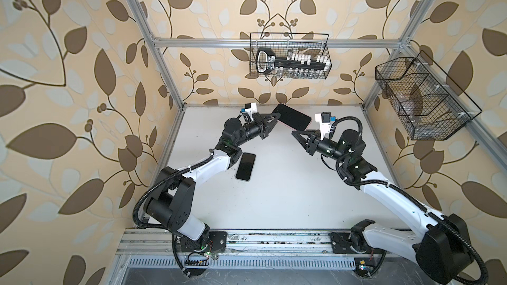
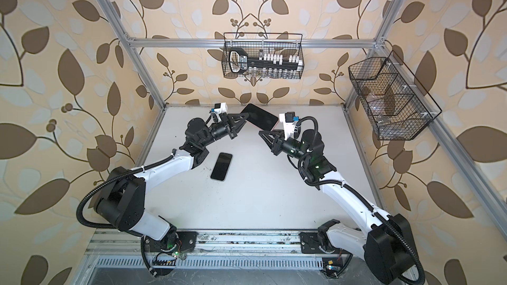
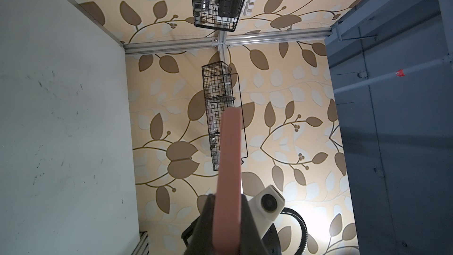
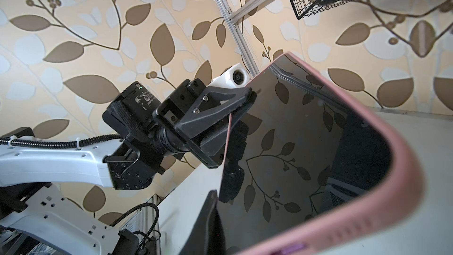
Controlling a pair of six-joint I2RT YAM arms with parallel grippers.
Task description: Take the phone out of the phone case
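A dark-screened phone in a pink case is held in the air between both grippers, above the back of the table. My left gripper is shut at the case's far-left corner; in the left wrist view the pink edge runs straight out from between its fingers. My right gripper is shut on the near-right edge of the cased phone. A second black phone lies flat on the table, below the left arm.
The white tabletop is clear at front and right. A wire basket with small items hangs on the back wall, and another on the right.
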